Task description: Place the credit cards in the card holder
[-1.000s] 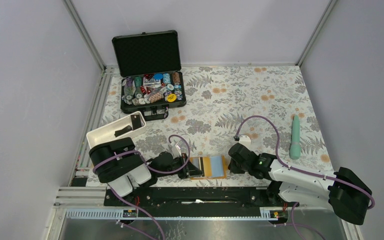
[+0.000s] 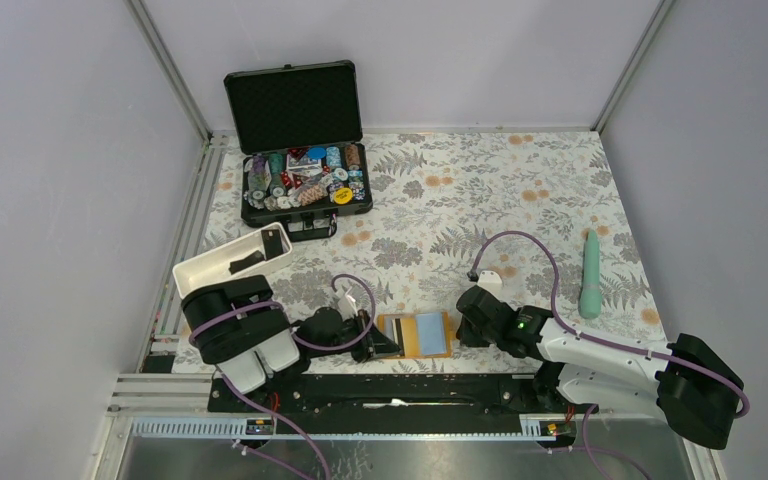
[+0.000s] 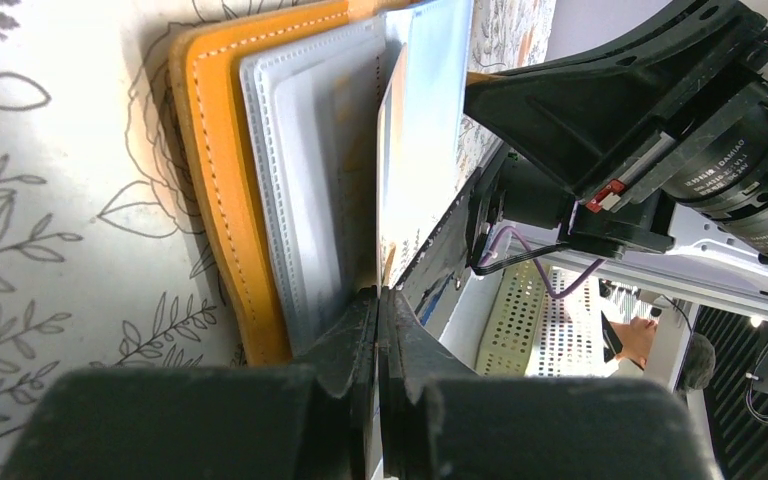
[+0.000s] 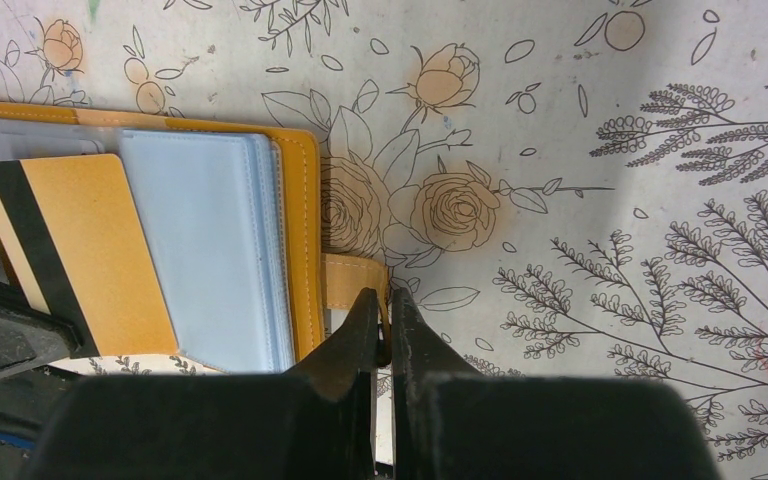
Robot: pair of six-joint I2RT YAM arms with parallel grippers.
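The orange card holder (image 4: 302,250) lies unfolded on the table between my two grippers, its light blue sleeves (image 4: 205,240) spread out. An orange card (image 4: 100,230) with a black stripe slants over the sleeves, and my left gripper is shut on its edge. In the left wrist view that card appears nearly edge-on, standing up beside the clear sleeve (image 3: 315,150); how far it reaches into a sleeve cannot be made out. On the right side, my right gripper is shut on the holder's small orange tab (image 4: 350,280).
A white tray (image 2: 195,275) with dark items stands left of the holder. Behind it is an open black case (image 2: 295,110) of chips. A green cylinder (image 2: 590,275) lies far right. The table's middle and back are free.
My left gripper has shifted slightly left with the card, and more of the sleeve right of the card shows. The right arm has stayed in place.
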